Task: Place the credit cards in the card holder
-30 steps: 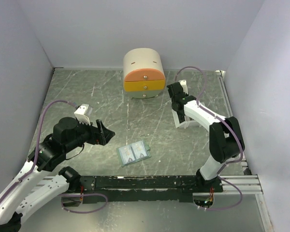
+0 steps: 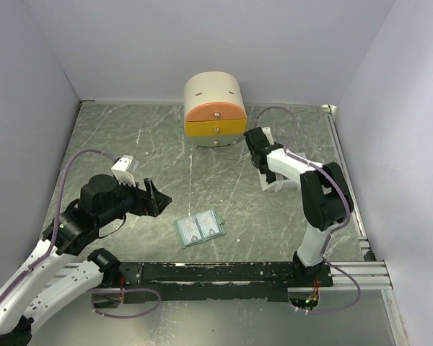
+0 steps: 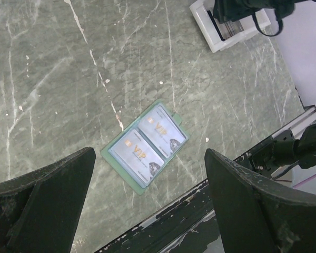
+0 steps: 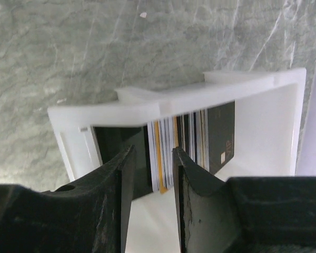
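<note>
A green card holder (image 2: pixel 199 228) lies flat in front centre, two VIP cards (image 3: pixel 138 152) showing in it. A white box (image 2: pixel 269 184) at the right holds a row of dark, white and yellow cards (image 4: pixel 160 153), seen close in the right wrist view. My right gripper is over this box, open, its fingers spread across part of the row; whether they touch the cards I cannot tell. My left gripper hangs open above the table left of the card holder, nothing between its fingers.
A rounded cabinet (image 2: pixel 215 101) with coloured drawers stands at the back centre. The marble table (image 2: pixel 130 122) is clear at back left and centre. Walls bound both sides.
My right arm has moved lower at the wrist over the white box. The left arm and card holder are unchanged.
</note>
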